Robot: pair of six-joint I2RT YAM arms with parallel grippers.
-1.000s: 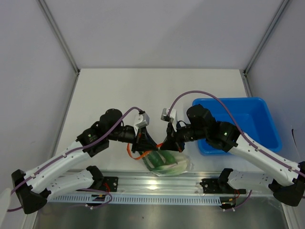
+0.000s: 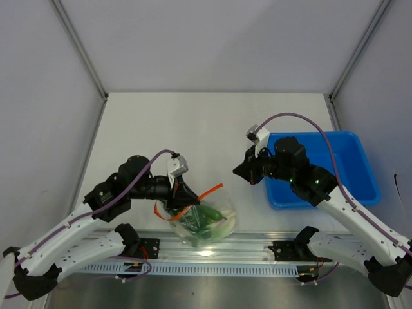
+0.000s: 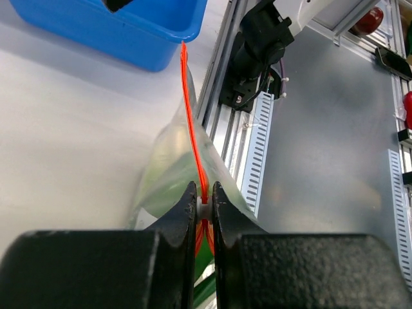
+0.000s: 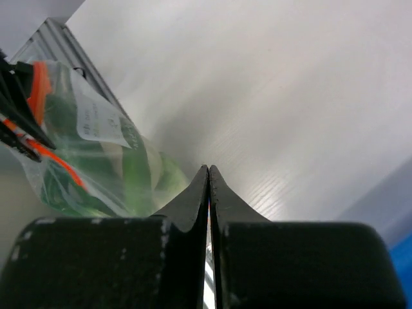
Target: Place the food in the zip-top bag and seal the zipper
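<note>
The clear zip top bag [image 2: 209, 222], with green food inside and an orange zipper strip, sits at the table's front edge. My left gripper is shut on the orange zipper, pinching it at the bag's top; the strip [image 3: 192, 122] runs on upward beyond the fingers in the left wrist view. My right gripper [image 2: 238, 172] is shut with nothing visible between its fingertips, apart from the bag, up and to its right in the top view. In the right wrist view the bag [image 4: 129, 167] lies off to the left.
A blue plastic bin [image 2: 354, 174] stands at the right of the table, beside and partly under the right arm. The back and left of the white table [image 2: 167, 116] are clear. A metal rail [image 2: 206, 238] runs along the front edge.
My left gripper has moved left with the bag in its hold. My right gripper has left the zipper and moved to the back and to the right, away from the bag.
</note>
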